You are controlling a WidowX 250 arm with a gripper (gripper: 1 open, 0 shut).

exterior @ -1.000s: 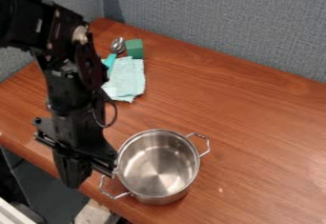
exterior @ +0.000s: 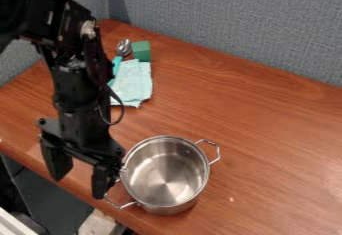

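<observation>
My black gripper [exterior: 80, 171] is low at the left front of the table, its two fingers spread apart, one beside the near-left handle of a steel pot [exterior: 166, 179]. I cannot make out anything held between the fingers. The pot stands upright and empty near the front edge, a looped handle on each side.
A pale green cloth [exterior: 131, 87], a teal utensil [exterior: 116, 65], a metal spoon [exterior: 124, 47] and a green sponge [exterior: 140, 51] lie at the back left. The wooden table [exterior: 254, 129] is clear to the right. Grey walls border it behind.
The gripper has shifted very slightly, its fingers appearing a little higher and wider. The pot has not moved.
</observation>
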